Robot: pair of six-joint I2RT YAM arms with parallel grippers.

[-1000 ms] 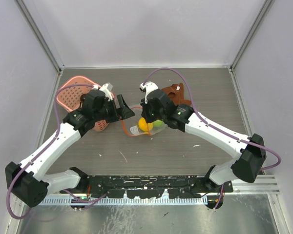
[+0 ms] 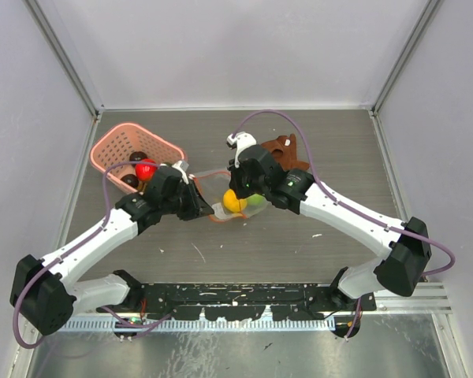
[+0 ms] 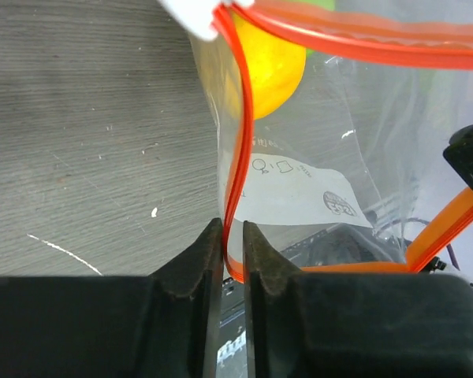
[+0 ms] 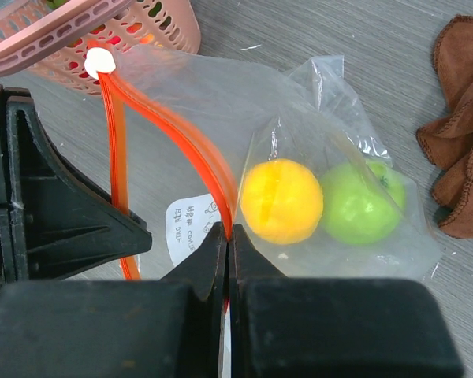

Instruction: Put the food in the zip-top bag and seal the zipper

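Note:
The clear zip top bag (image 4: 221,87) lies with its orange-rimmed mouth held wide. Inside it are a yellow round food (image 4: 281,201) and a green round one (image 4: 359,201). My right gripper is shut on the orange rim (image 4: 173,126) at one side of the mouth. At another stretch of rim, my left gripper stands slightly open, the orange strip (image 3: 240,161) passing between its fingertips with a narrow gap around it. A white zip slider (image 4: 99,63) sits at the rim's corner by the basket.
A pink basket (image 2: 114,135) with red and dark food stands at the back left, close to the bag and left arm. Behind the right gripper lies a brown cloth (image 2: 284,150). The table front (image 2: 244,264) is clear.
My left gripper has come down toward the table front along the bag's mouth, and its widely spread fingers have drawn close together around the rim. The right arm has stayed put.

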